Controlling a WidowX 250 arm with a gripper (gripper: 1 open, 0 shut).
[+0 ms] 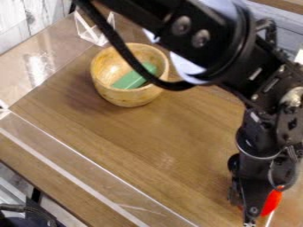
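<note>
My black gripper (pixel 250 202) is low at the right of the wooden table, pointing down. A red object (pixel 271 200) lies just right of and partly behind it, mostly hidden. The fingers look shut; whether anything is between them is hard to see.
A wooden bowl (pixel 112 92) with a green object (pixel 140 75) inside stands at the upper left. The middle of the table (pixel 142 151) is clear. Clear strips or edges run along the table's left side.
</note>
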